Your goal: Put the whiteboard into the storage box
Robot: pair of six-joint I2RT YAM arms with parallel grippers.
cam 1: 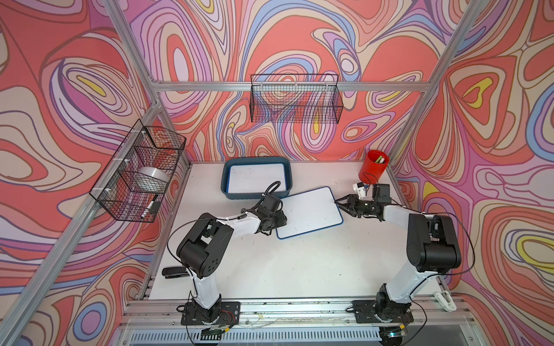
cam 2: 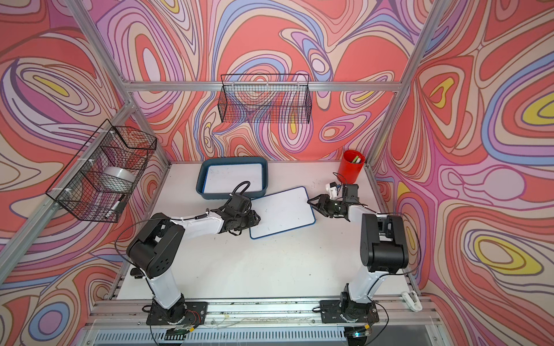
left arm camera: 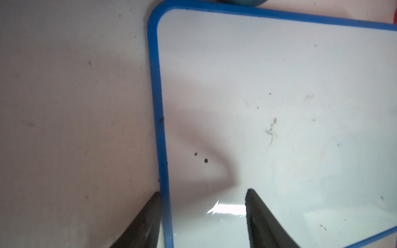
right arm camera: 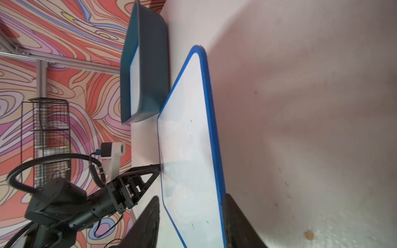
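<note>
The white, blue-edged whiteboard (cam 1: 310, 212) lies on the table between my two grippers. My left gripper is at its left edge, part open, with the blue rim under its left fingertip. My right gripper stands open at the other end; in the right wrist view the board's blue edge runs to one finger, and whether they touch is unclear. The blue-grey storage box (cam 1: 256, 191) sits at the back left, just behind the board, with a white, blue-edged panel (cam 2: 233, 177) inside.
A red bucket (cam 1: 372, 169) with items stands at the back right. Wire baskets hang on the back (cam 1: 296, 103) and left (cam 1: 138, 173) frames. A black object (cam 1: 176, 271) lies at the front left. The table's front middle is clear.
</note>
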